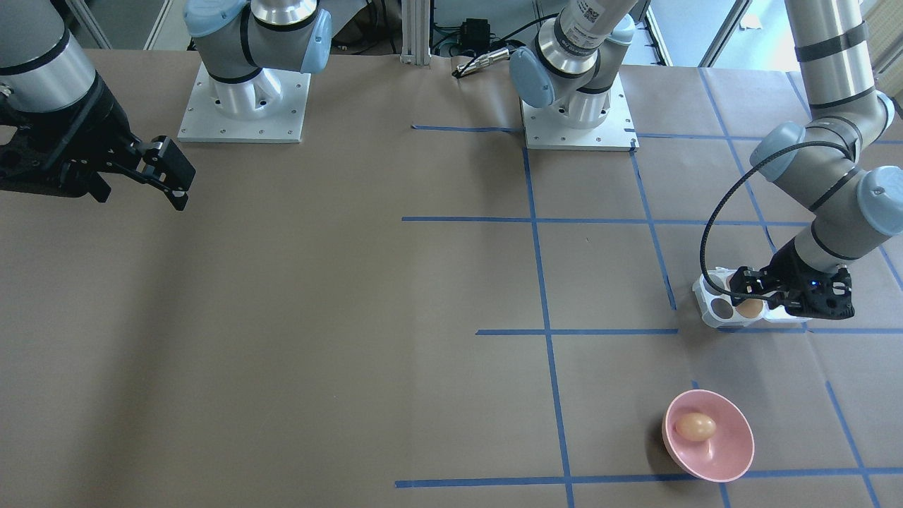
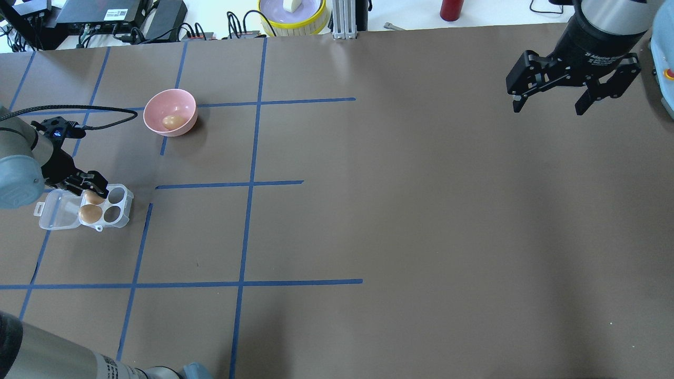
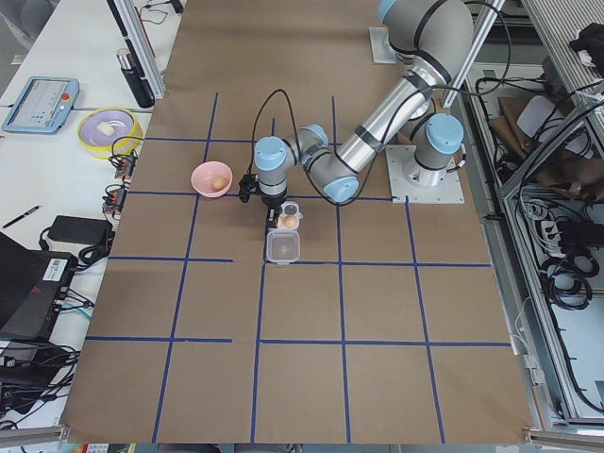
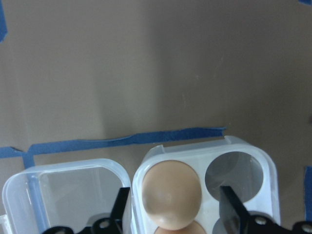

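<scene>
My gripper hovers low over a white plastic egg carton (image 2: 122, 218), its lid folded open. In the left wrist view the fingers stand apart on either side of a brown egg (image 4: 170, 192); whether they touch it is unclear. A second egg (image 2: 90, 212) sits in the carton beside it, and the other cups (image 4: 234, 173) visible look empty. A pink bowl (image 1: 719, 453) holds a pale egg (image 1: 695, 426).
Another black gripper (image 2: 572, 85) hangs over the opposite side of the table, and the bases of the two arms (image 1: 567, 68) stand at the back. The middle of the taped tabletop (image 2: 379, 208) is clear.
</scene>
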